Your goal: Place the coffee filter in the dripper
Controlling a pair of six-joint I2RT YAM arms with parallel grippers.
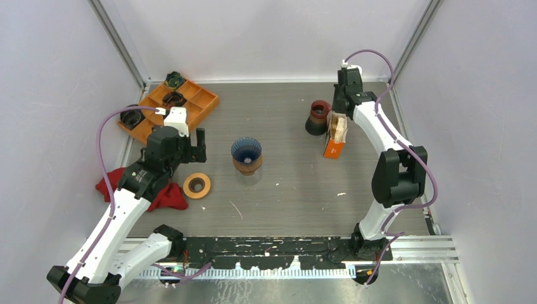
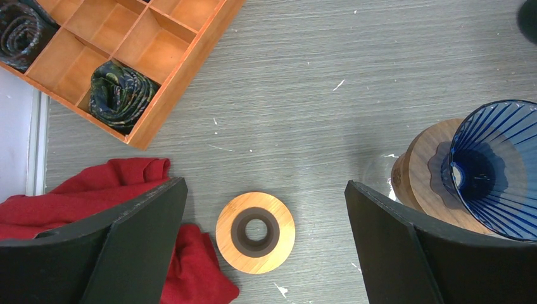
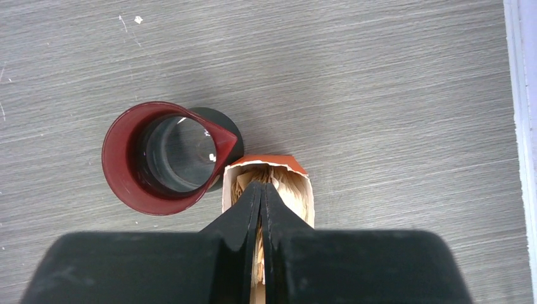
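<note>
The blue ribbed dripper stands on its wooden base in mid-table, and its wide mouth shows at the right of the left wrist view. Brown paper coffee filters are packed in an open orange box on the right of the table. Above that box, my right gripper is shut with its fingertips together and no paper between them; the filters lie below, outside the fingers, partly hidden by them. My left gripper hangs wide open over the left side, left of the dripper, with nothing in it.
A red-rimmed carafe stands against the box's left side. At left are a wooden divided tray, a red cloth and a round wooden ring. Bare table lies between dripper and box.
</note>
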